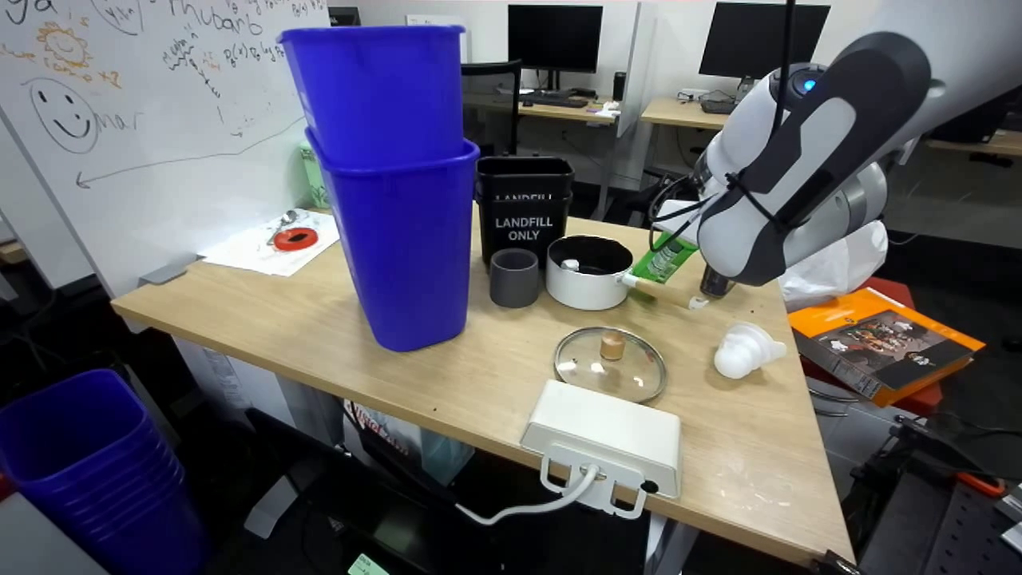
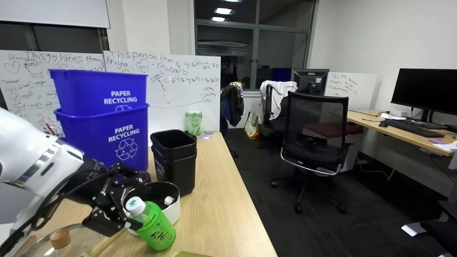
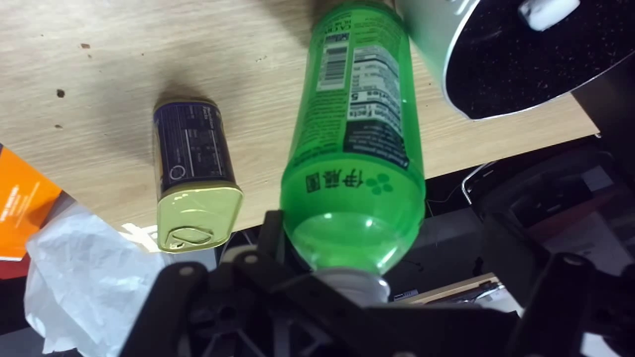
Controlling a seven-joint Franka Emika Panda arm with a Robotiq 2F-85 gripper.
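Note:
A green bottle (image 2: pixel 155 229) with a white cap (image 2: pixel 135 205) looks tilted beside the white pot (image 2: pixel 173 210). My gripper (image 2: pixel 133 207) is open at the bottle's cap end, its fingers on either side of the neck area. In the wrist view the bottle (image 3: pixel 360 119) points its neck toward my gripper, and the dark gripper parts hide some of the cap. Whether a finger touches it, or whether its base rests on the table, I cannot tell. Exterior view 1 shows only part of the bottle (image 1: pixel 667 257) behind the arm.
A small tin (image 3: pixel 193 172) stands near the bottle. Around the pot are a grey cup (image 1: pixel 514 278), black bins (image 1: pixel 524 216) and stacked blue bins (image 1: pixel 398 239). A glass lid (image 1: pixel 584 359), a white power box (image 1: pixel 601 431) and a white plastic piece (image 1: pixel 746 350) occupy the front.

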